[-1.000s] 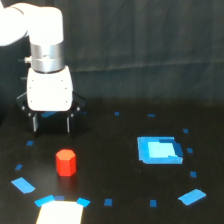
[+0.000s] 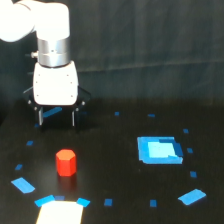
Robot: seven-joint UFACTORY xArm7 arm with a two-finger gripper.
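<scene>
Over the left rear of the dark table, my gripper (image 2: 56,118) points downward, its two thin dark fingers spread wide with nothing visible between them. A red six-sided block (image 2: 66,162) is on the table at the left, in front of the gripper and apart from it. To the right, a blue square outline (image 2: 143,155) surrounds a pale patch (image 2: 161,150); whether it is a shallow tray or a taped mark, I cannot tell.
A cream-white object (image 2: 60,213) is cut off by the bottom edge, in front of the red block. Blue strips (image 2: 192,197) and small blue marks are scattered over the table. Between the block and the blue square, the surface is mostly bare. A dark curtain (image 2: 150,50) hangs behind.
My gripper has shifted slightly to the right and a little higher in the picture, still open. The red block and the blue square have stayed in place.
</scene>
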